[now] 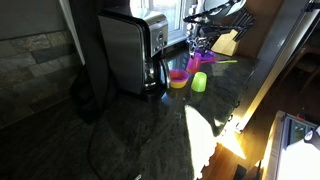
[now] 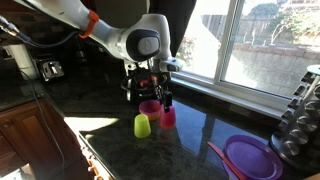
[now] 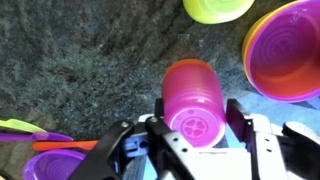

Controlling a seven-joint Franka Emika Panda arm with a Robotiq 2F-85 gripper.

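Observation:
Between the fingers of my gripper is a pink cup (image 3: 192,100), its flat base facing the wrist camera; the fingers are shut on it. In exterior view 2 the pink cup (image 2: 168,118) is just below the gripper (image 2: 150,98), close to the counter; whether it touches the surface I cannot tell. Beside it is an upside-down lime green cup (image 2: 142,126). Pink and orange bowls (image 3: 283,55) sit nested on the other side, with the pink bowl (image 2: 150,107) partly behind the cups in exterior view 2.
A purple plate (image 2: 252,156) with utensils on it lies near the window. A coffee maker (image 1: 137,52) stands by the bowls. The dark counter (image 1: 130,140) is bare in front of the coffee maker.

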